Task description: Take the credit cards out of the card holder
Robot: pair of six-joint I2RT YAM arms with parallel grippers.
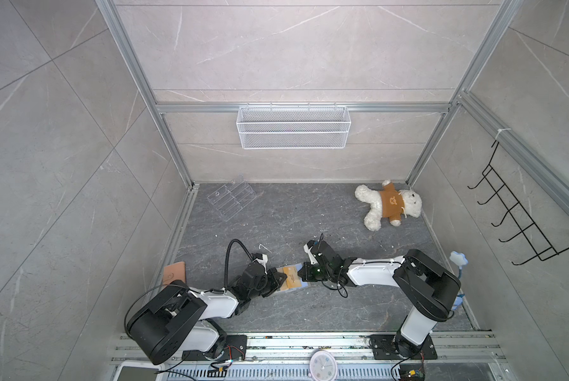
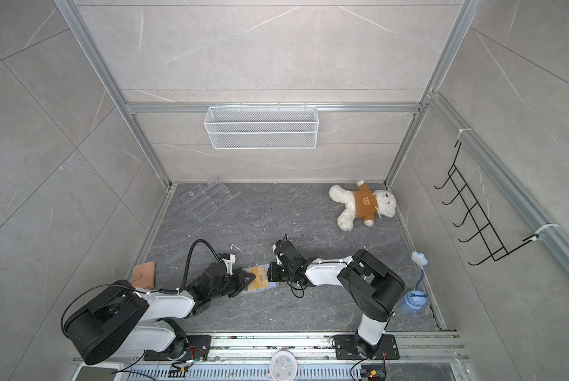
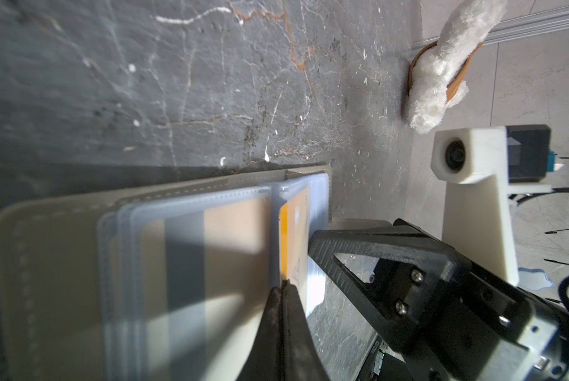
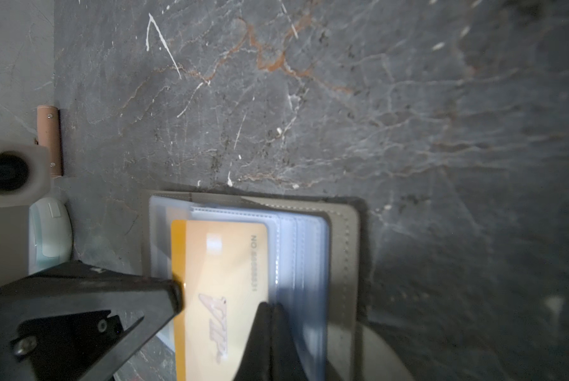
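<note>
The card holder lies open on the grey floor, its clear sleeves spread between my grippers. An orange-edged card with "VIP" on it shows on the sleeves. My left gripper is shut, fingertips down at that card's orange edge; whether anything thin is between them cannot be seen. My right gripper is shut, fingertips on the holder beside the card's other edge, nothing visible between them.
A tan case lies at the left edge, a clear divided tray at back left, a teddy bear at back right, a blue object at the right. The middle floor behind the grippers is mostly clear.
</note>
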